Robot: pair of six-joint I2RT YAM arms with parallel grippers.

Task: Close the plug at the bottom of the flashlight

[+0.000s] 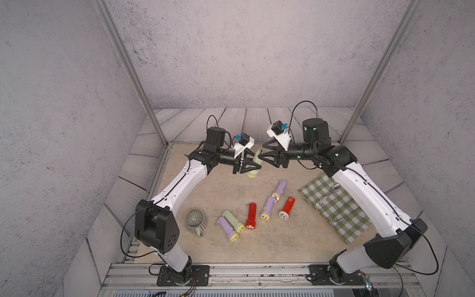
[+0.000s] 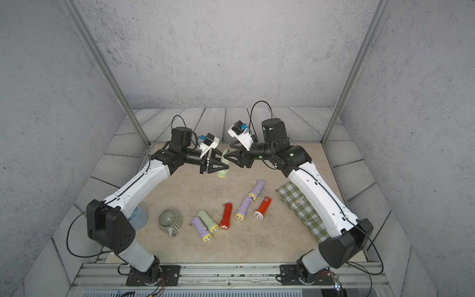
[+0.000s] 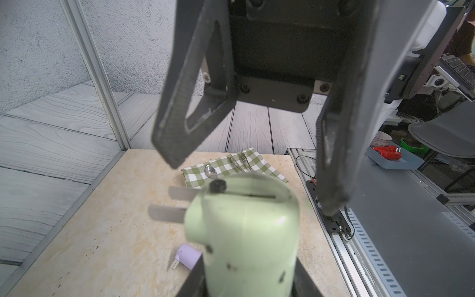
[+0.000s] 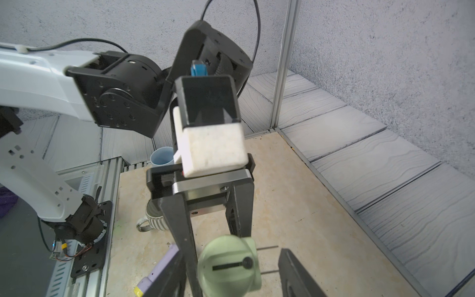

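Observation:
A pale green flashlight [image 1: 254,170] is held upright in my left gripper [image 1: 251,163], above the middle of the table. In the right wrist view its top end [image 4: 222,277] shows a slot, a black slider and two metal plug prongs [image 4: 267,259] sticking out sideways. The left wrist view shows that end [image 3: 247,208] close up, prongs toward the far side. My right gripper [image 1: 263,151] stands part open just beside the flashlight's end, its fingers on either side with a gap, not gripping it.
Purple, red and green flashlights [image 1: 251,215] lie on the table [image 1: 183,173] below. A grey striped mug [image 1: 195,220] is at the front left, a blue container [image 2: 138,217] behind the left arm, and a checked cloth [image 1: 346,222] with cutlery on the right.

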